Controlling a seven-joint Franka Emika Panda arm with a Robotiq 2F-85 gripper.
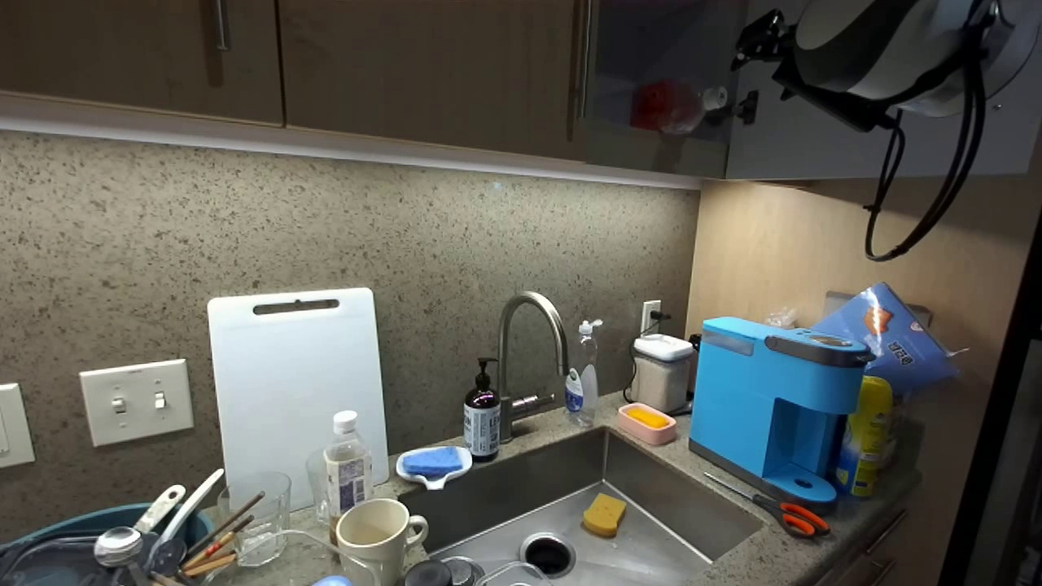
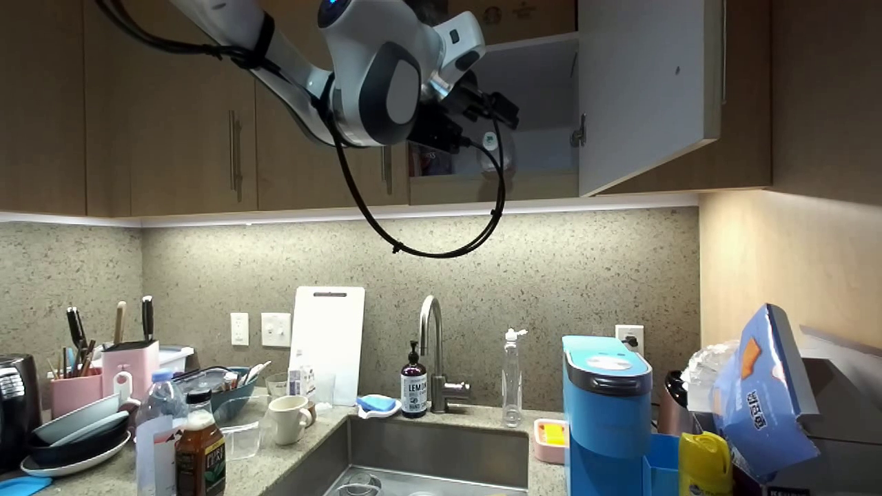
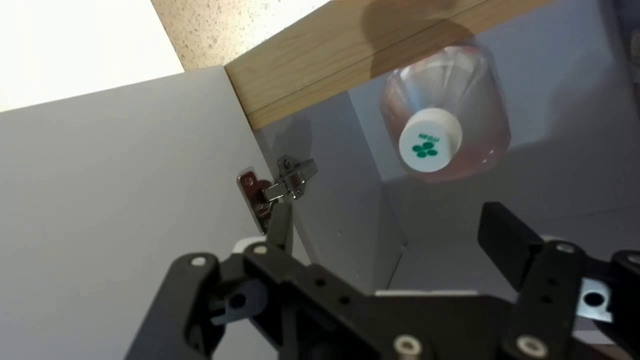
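Note:
A clear bottle with a reddish tint and a white cap lies on its side in the open upper cabinet, its cap facing out. The same bottle shows dimly through the cabinet in exterior view 1, and exterior view 2 shows the cap end of the bottle. My gripper stands open in front of the cabinet, its two black fingers wide apart and nothing between them. In the wrist view the bottle appears beyond the fingertips, apart from them.
The cabinet door hangs open to the right, with its metal hinge near my left finger. Below are the sink, faucet and blue coffee machine. A black cable loops under the arm.

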